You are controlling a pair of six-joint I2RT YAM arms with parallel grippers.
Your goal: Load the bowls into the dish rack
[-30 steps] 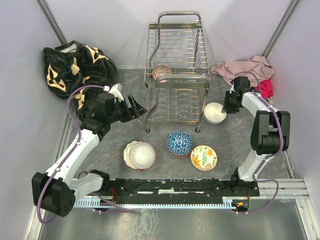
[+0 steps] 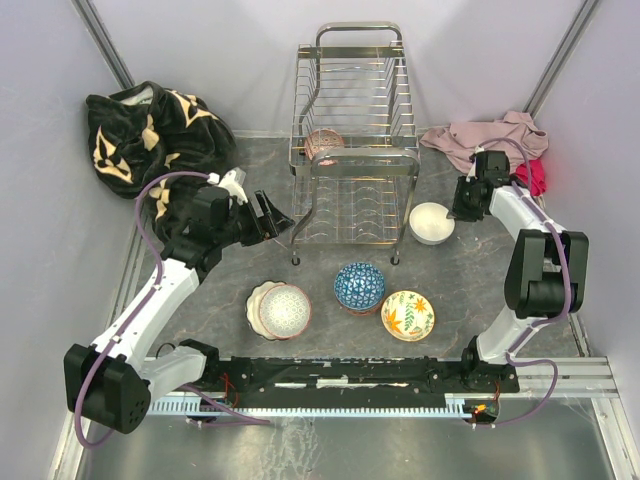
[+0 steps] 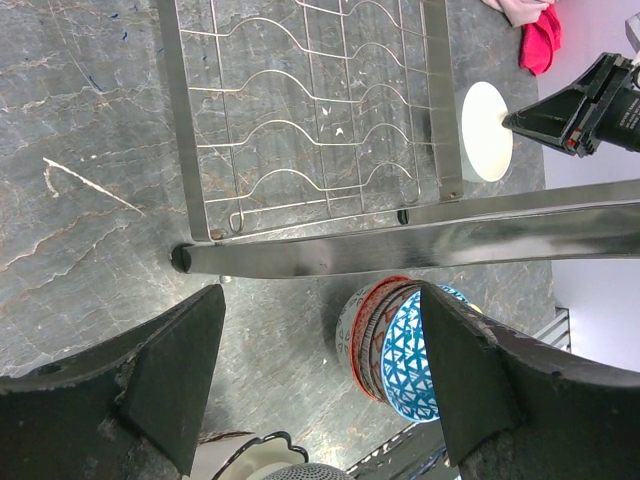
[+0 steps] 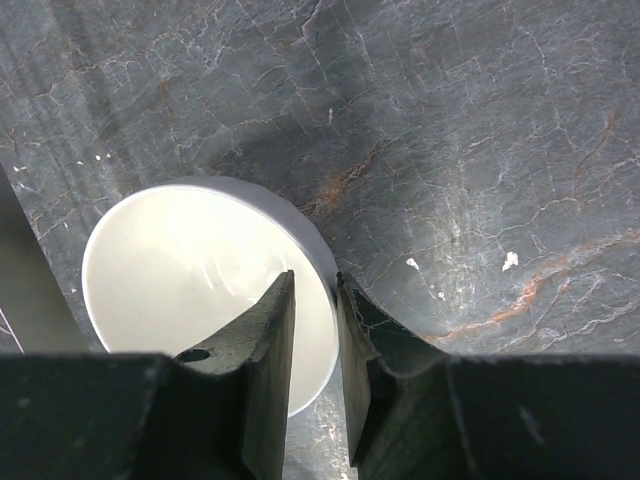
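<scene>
A white bowl [image 2: 431,224] [image 4: 190,270] lies beside the metal dish rack [image 2: 355,200]. My right gripper [image 2: 458,212] is at its rim, fingers close together, one over the inside and one at the outer wall. My left gripper [image 2: 275,218] hangs open at the rack's left with nothing between its fingers. A patterned bowl [image 2: 325,145] is in the rack. A stack with a blue bowl [image 2: 358,286] on top, flowered dishware [image 2: 407,316] and speckled dishware [image 2: 284,310] are at the front.
A dark patterned blanket [image 2: 150,140] lies at the back left, pink cloth [image 2: 480,140] at the back right. Bare grey floor [image 2: 230,280] surrounds the front dishes. White walls close in the sides.
My right arm has shifted slightly to the right over the last second, with the white bowl shifting slightly too. The left arm is still.
</scene>
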